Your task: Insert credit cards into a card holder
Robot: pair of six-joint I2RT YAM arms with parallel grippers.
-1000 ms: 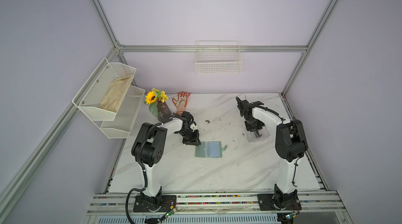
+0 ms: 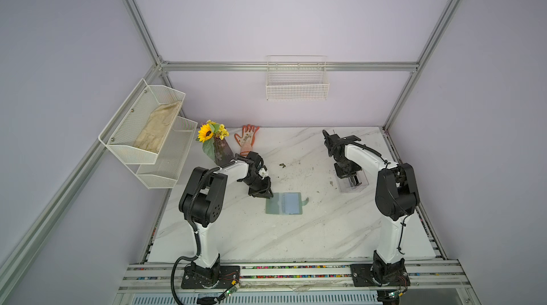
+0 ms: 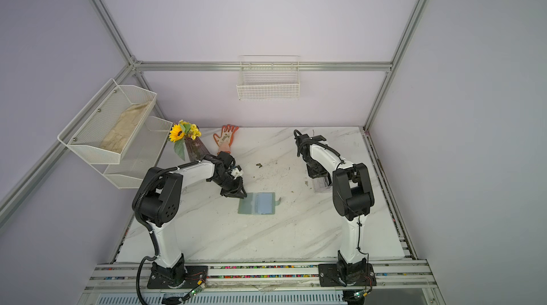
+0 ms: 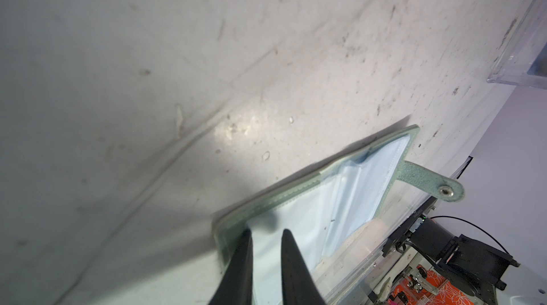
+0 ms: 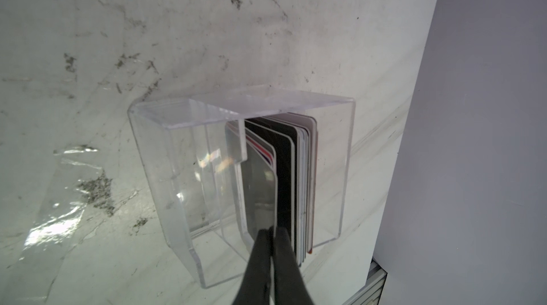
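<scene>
An open green card holder point(image 2: 283, 203) with clear sleeves and a snap strap lies flat at table centre. My left gripper is low over its near corner, part open, no card visible between its fingers. At the right, a clear acrylic box point(image 5: 153, 145) holds a stack of cards point(image 5: 285, 174), dark, white and grey, standing on edge in its right part. My right gripper is shut at the front of the stack, with no card clearly between its fingertips.
A vase of sunflowers point(image 2: 222, 151) and an orange glove point(image 2: 247, 137) stand or lie at the back left. Wire baskets point(image 2: 296, 85) hang on the walls. The table's front is clear.
My right gripper and the clear box have shifted slightly toward the right in the top left view. The left arm looks still.
</scene>
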